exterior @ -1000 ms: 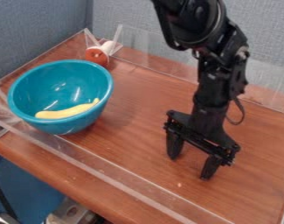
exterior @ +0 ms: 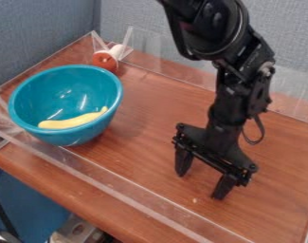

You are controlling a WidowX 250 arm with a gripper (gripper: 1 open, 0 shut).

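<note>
My black gripper (exterior: 202,182) points down over the wooden table on the right, its two fingers apart and low near the surface, with nothing visible between them. To its left a turquoise bowl (exterior: 96,90) holds a yellow banana-like object (exterior: 71,121). A small red and white object (exterior: 105,58) sits at the back left, behind the bowl.
Clear plastic walls border the wooden table (exterior: 156,114) along the back, left and front. Bare wood lies between the bowl and my gripper and at the right. Grey panels stand behind.
My gripper has shifted slightly over the last second, dipping and tilting a little. The bowl and the objects around it are unchanged.
</note>
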